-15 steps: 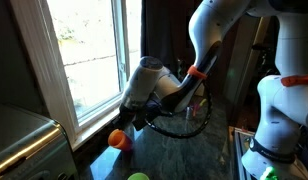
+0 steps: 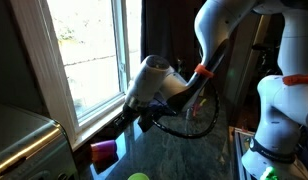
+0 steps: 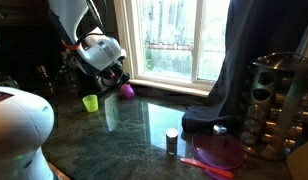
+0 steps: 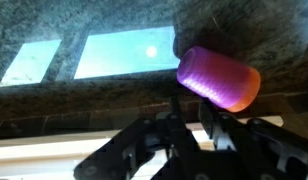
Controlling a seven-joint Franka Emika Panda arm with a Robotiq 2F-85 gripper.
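A pink-purple cup with an orange inside lies tipped on its side on the dark counter. In exterior view 1 this cup [image 2: 104, 152] is at the lower left near the window sill; in the wrist view the cup [image 4: 216, 78] is right of centre, its mouth toward the lower right. My gripper [image 2: 124, 118] is above the counter, beyond the cup's right side in exterior view 1. In the wrist view its black fingers are part open with a small gap, nothing held between them, and the cup lies past their tips.
A yellow-green cup [image 3: 90, 103] stands on the counter, partly cut off in exterior view 1. Far off are a can [image 3: 172, 141], a magenta plate [image 3: 216, 152], a red-handled utensil [image 3: 208, 168] and a tall rack [image 3: 262, 100]. The window sill borders the counter; its middle is clear.
A second ago the cup faced exterior view 1 with its orange mouth, nearer the gripper. It has since shifted left and turned, showing its pink side. The arm has moved little.
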